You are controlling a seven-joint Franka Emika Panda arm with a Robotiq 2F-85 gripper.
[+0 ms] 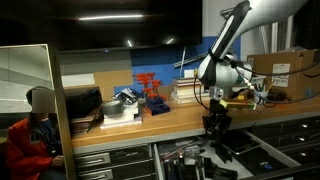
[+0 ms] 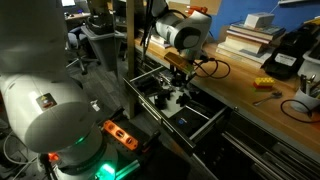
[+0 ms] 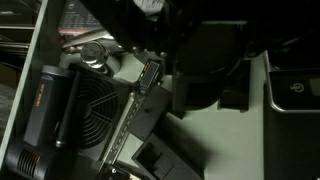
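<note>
Over the open drawer [image 2: 214,122], my gripper [image 1: 216,112] points down. It is shut on a black object [image 1: 213,127], which hangs below the fingers; its exact shape is hard to tell. In the wrist view, a dark rounded form [image 3: 205,85] fills the upper middle and hides part of the drawer floor. Below the gripper, the drawer holds a black device with a round grille [image 3: 95,118], a digital caliper [image 3: 149,74] and a black open box [image 3: 163,157]. Whether the held object touches anything is unclear.
On the counter [image 2: 225,68] behind the drawer are stacked books [image 2: 248,40], a yellow item [image 2: 263,84] and a cardboard box [image 1: 298,64]. A black device with a power symbol [image 3: 297,88] sits at the drawer's other side. Some pale drawer floor is bare.
</note>
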